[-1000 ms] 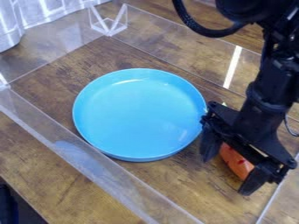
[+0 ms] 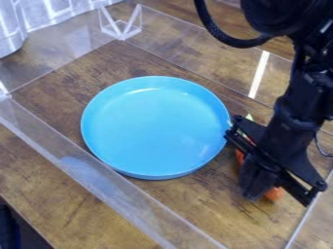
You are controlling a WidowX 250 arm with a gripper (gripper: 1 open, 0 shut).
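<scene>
The black gripper (image 2: 267,165) is low over the wooden board at the right, just beside the blue plate. An orange carrot-like object (image 2: 271,193) with a pale green tip lies mostly hidden beneath it; only small parts show past the fingers. The gripper looks shut, though whether anything sits between its fingers is hidden. The round blue plate (image 2: 154,122) rests to the left of the gripper.
Clear plastic walls border the workspace, one running diagonally along the lower left (image 2: 92,180). Bare wood (image 2: 65,78) is free at the upper left and below the plate. A white fabric sits at the top left corner.
Since a second ago the gripper's fingers have moved closer together and lower over the orange object, covering more of it. Little else differs from a second ago. The plate has not moved.
</scene>
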